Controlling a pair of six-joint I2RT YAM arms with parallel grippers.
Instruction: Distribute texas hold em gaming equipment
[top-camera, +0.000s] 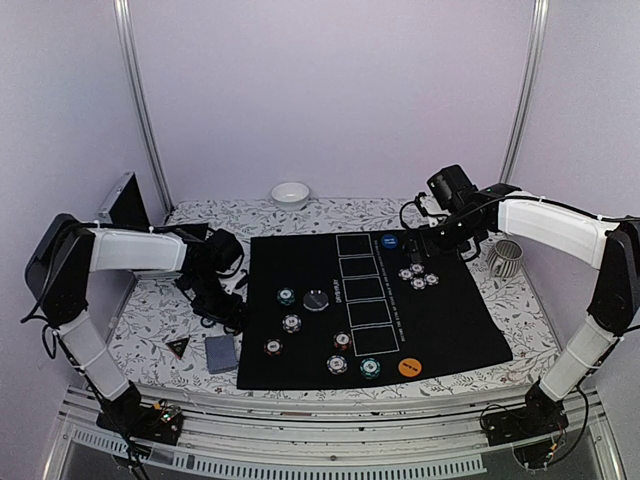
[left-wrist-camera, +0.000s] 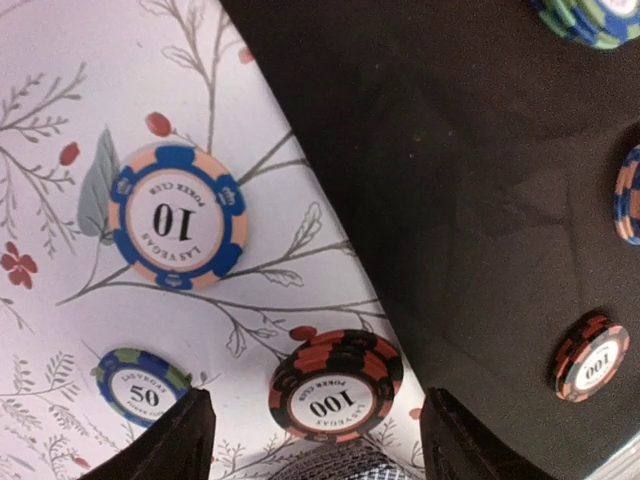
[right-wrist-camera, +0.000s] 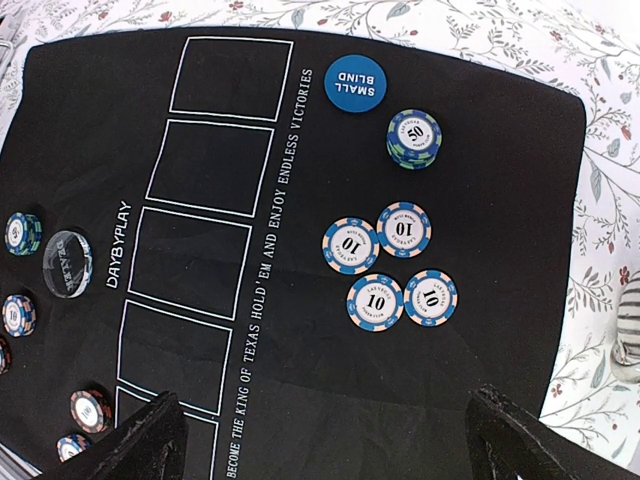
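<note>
In the left wrist view, a red-and-black 100 chip stack (left-wrist-camera: 335, 390) lies on the floral cloth beside the mat edge. My left gripper is over it, fingers apart, the stack just ahead between them. A blue-and-cream 10 chip (left-wrist-camera: 178, 217) and a blue-green 50 chip (left-wrist-camera: 143, 388) lie nearby. My right gripper stands open and empty above the black mat (right-wrist-camera: 330, 390). In the right wrist view, several 10 chips (right-wrist-camera: 375, 302) are grouped near a 50 stack (right-wrist-camera: 413, 140) and the blue small blind disc (right-wrist-camera: 355, 83).
A clear disc (top-camera: 315, 300) and several chip stacks occupy the mat's left half, with an orange disc (top-camera: 410, 368) at the front. A grey card deck (top-camera: 221, 354) and a dark triangle (top-camera: 178, 346) lie left of the mat. A striped cup (top-camera: 505, 258) stands right; a white bowl (top-camera: 290, 195) is behind.
</note>
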